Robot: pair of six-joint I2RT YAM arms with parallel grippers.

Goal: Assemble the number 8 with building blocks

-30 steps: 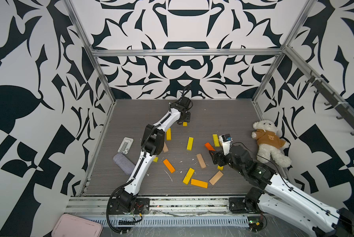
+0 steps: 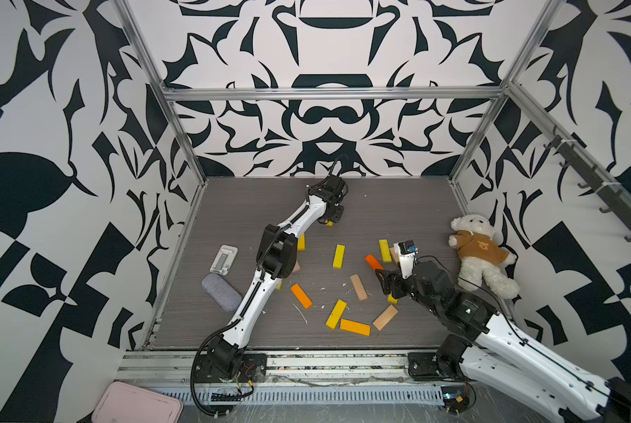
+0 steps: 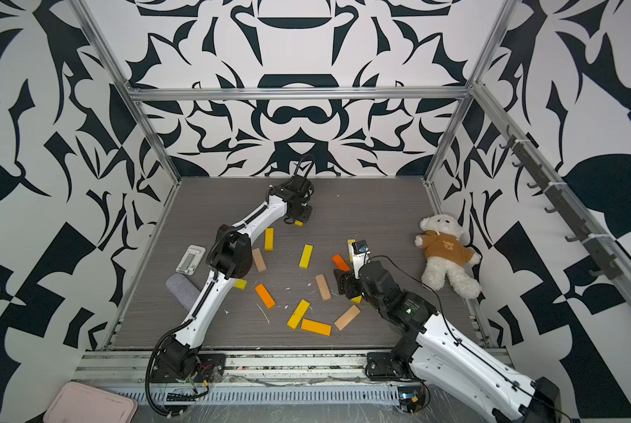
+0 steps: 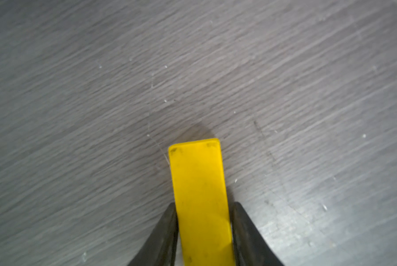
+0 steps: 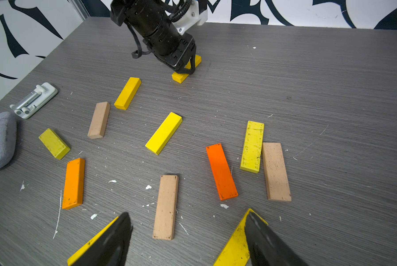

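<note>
At the back of the table my left gripper is shut on a yellow block [image 4: 197, 173], one finger on each long side. The block looks flat, at or very near the table top. Forward of it lie a yellow block [image 5: 128, 93] at left and another yellow block [image 5: 163, 133] nearer the middle. My right gripper hangs over the right side, fingers wide apart and empty. Beyond its fingertips are an orange-red block [image 5: 221, 171], a yellow block [image 5: 252, 146] and a wooden block [image 5: 276, 171]. A yellow block [image 5: 236, 248] is partly hidden behind its right finger.
More blocks lie toward the front, among them an orange block [image 2: 301, 296], a wooden block [image 2: 385, 317] and an amber block [image 2: 354, 327]. A grey pouch [image 2: 221, 292] and a white device [image 2: 223, 259] sit at left, a teddy bear [image 2: 482, 255] at right. The back right is clear.
My left gripper has shifted slightly right and toward the front, covering more of the yellow block. The right arm has barely moved. The loose blocks lie as before.
</note>
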